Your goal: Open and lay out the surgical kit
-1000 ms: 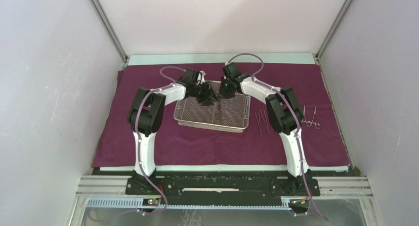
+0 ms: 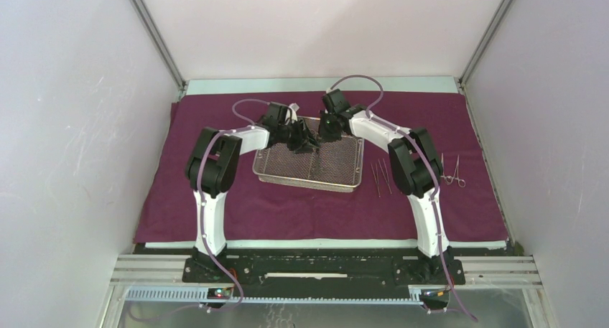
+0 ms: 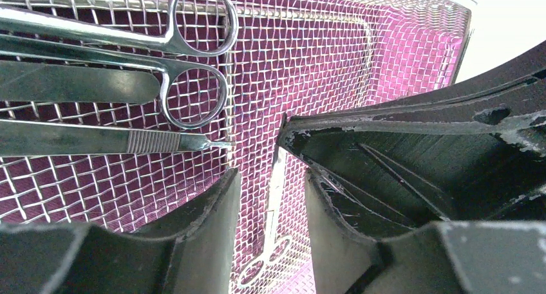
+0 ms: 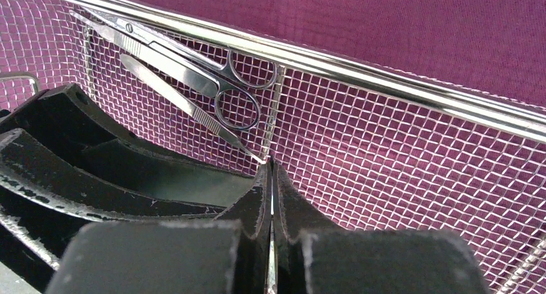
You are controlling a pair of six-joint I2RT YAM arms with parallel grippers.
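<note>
Over the wire-mesh tray (image 2: 305, 182), both grippers are close together. My left gripper stands open, nothing between its fingertips. A slim ring-handled instrument (image 3: 273, 207) hangs from the tip of my right gripper, rings downward; the right gripper is shut on it, with a sliver of metal showing between the fingers. Scissors (image 3: 169, 44), a flat handle (image 3: 77, 82) and a ridged tweezer-like tool (image 3: 96, 139) lie at one end of the tray. The right wrist view shows the scissors (image 4: 222, 82) and ridged tool (image 4: 206, 119) there too.
On the maroon cloth (image 2: 287, 217), thin instruments (image 2: 381, 179) lie right of the tray, and ring-handled ones (image 2: 452, 176) farther right, beyond the right arm. The cloth on the left and in front is clear. The tray's metal rim (image 4: 386, 82) is raised.
The arms have barely moved over the last second. The rings of the hanging instrument, visible over the tray a moment ago, show less clearly now in the top view.
</note>
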